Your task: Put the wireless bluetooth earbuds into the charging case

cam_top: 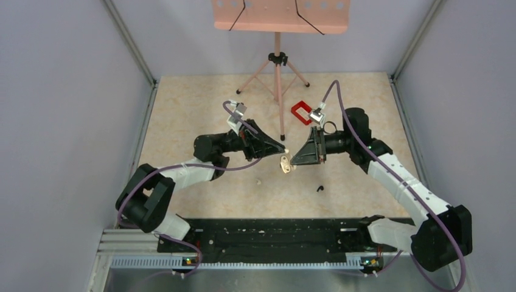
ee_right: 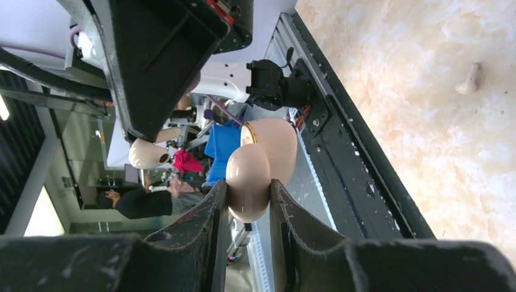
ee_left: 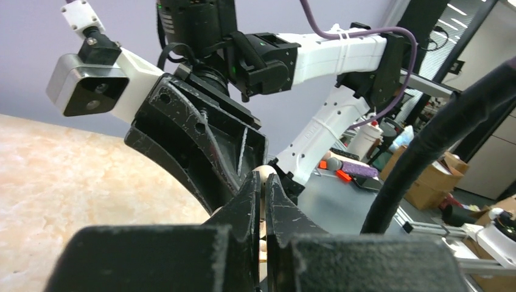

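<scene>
My right gripper is shut on the pale charging case (ee_right: 280,146), whose lid stands open; the case (cam_top: 285,164) is held above the table in the top view. My left gripper (cam_top: 283,149) is shut on a cream earbud (ee_right: 146,154), which sticks out past its fingertips. In the left wrist view, that earbud (ee_left: 264,172) rises between the fingertips, and the case is largely hidden behind them. The held earbud is close to the case but apart from it. Another earbud (cam_top: 258,181) lies on the table, and this loose earbud (ee_right: 468,82) shows in the right wrist view.
A small black object (cam_top: 320,188) lies on the table right of the case. Farther back are a red frame (cam_top: 302,112) and a pink stand (cam_top: 278,91) with tripod legs. Bare table (cam_top: 182,121) stretches on the left.
</scene>
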